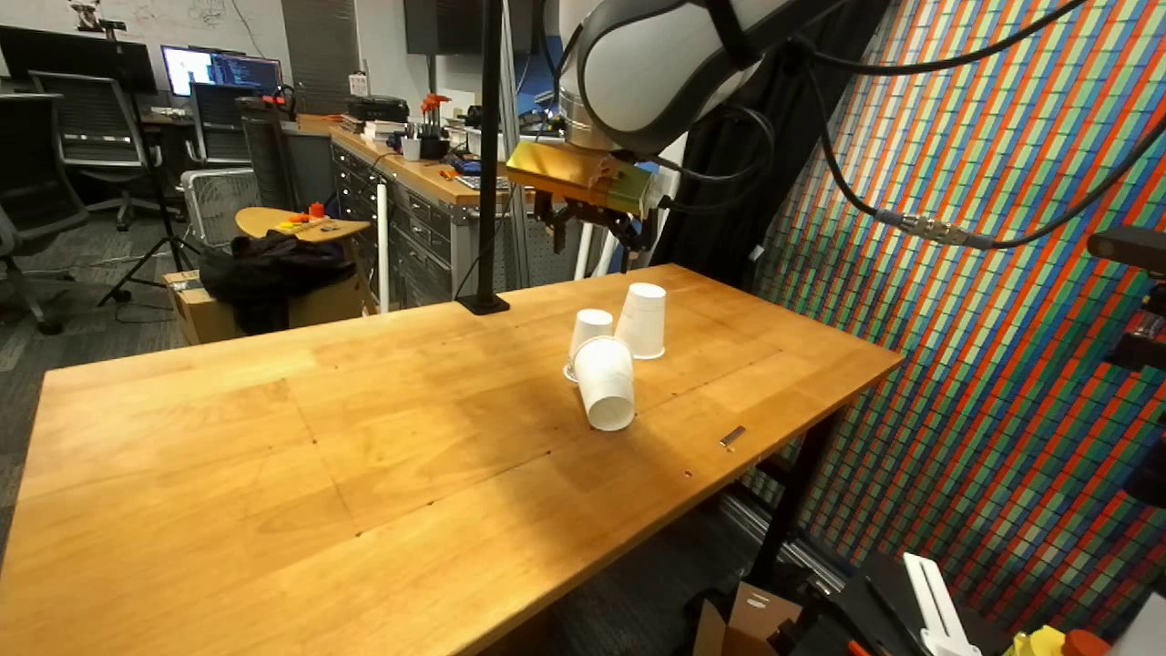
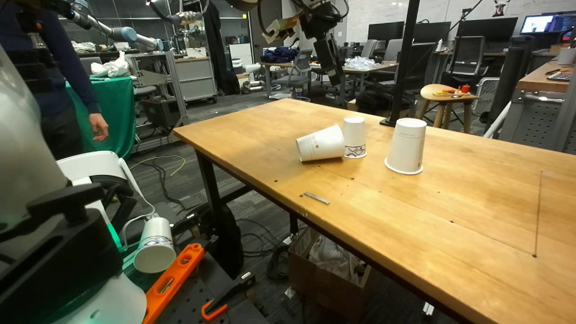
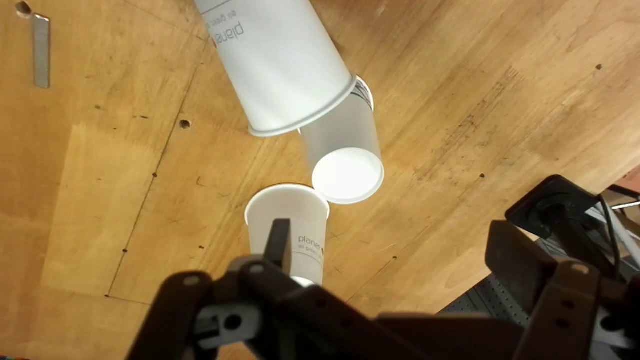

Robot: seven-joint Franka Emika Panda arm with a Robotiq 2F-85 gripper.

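Note:
Three white paper cups are on the wooden table. One lies on its side (image 1: 608, 383), its wide rim end against or very close to a smaller upside-down cup (image 2: 354, 135) with a dark patterned band. A taller cup (image 2: 406, 146) stands upside down a little apart. Above and beyond the cups hangs my gripper (image 1: 596, 237), clear of the table, its fingers wide apart and empty. From the wrist, one finger (image 3: 279, 241) covers part of the taller cup (image 3: 294, 219), while the small cup (image 3: 348, 174) appears between that and the lying cup (image 3: 282, 60).
A black pole base (image 1: 483, 302) stands at the table's far edge. A small metal strip (image 2: 316, 198) lies near the opposite edge. Bare tabletop (image 1: 273, 470) stretches widely to the left in exterior view 1. Another cup (image 2: 155, 245) sits off the table.

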